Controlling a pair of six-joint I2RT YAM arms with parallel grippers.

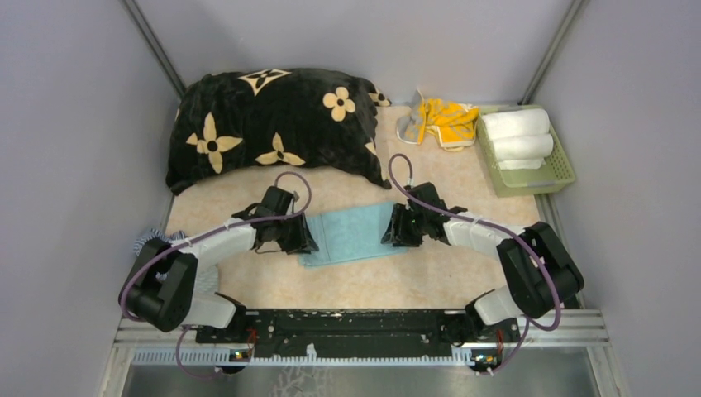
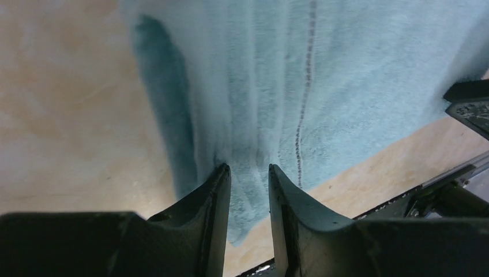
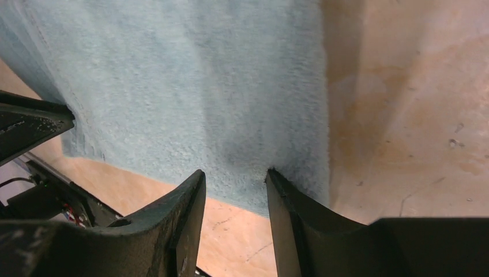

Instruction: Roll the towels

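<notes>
A light blue towel [image 1: 351,231] lies flat and folded in the middle of the table, its left end showing layered edges and folds in the left wrist view [image 2: 254,98]. My left gripper [image 1: 302,244] is over that left end, its fingertips [image 2: 221,176] close above the cloth and slightly apart. My right gripper [image 1: 401,236] is over the right end, fingers apart at the towel's edge [image 3: 305,138]; whether they touch the cloth is unclear. Neither shows cloth clearly gripped.
A black patterned cushion [image 1: 273,124] lies along the back. A yellow-grey cloth [image 1: 446,124] and a green basket [image 1: 537,178] with white rolls sit back right. A striped cloth [image 1: 149,241] lies at the left. The front of the table is clear.
</notes>
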